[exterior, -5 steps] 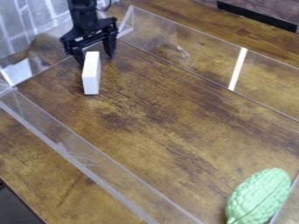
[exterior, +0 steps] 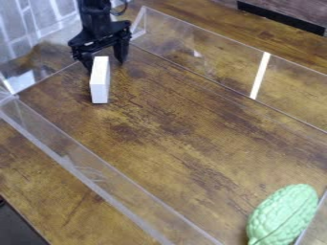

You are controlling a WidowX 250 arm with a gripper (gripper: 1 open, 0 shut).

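My black gripper point(exterior: 99, 50) is at the upper left, over the back corner of a clear-walled enclosure. Just below its fingers a white rectangular block point(exterior: 99, 82) rests on the wooden floor. Whether the fingers touch the block, and how far apart they are, is too small to tell.
Clear plastic walls point(exterior: 153, 222) border the wooden floor point(exterior: 192, 124), which is bare through the middle and right. A pale green textured object point(exterior: 281, 212) lies at the bottom right. A white strip point(exterior: 261, 75) crosses the rear right.
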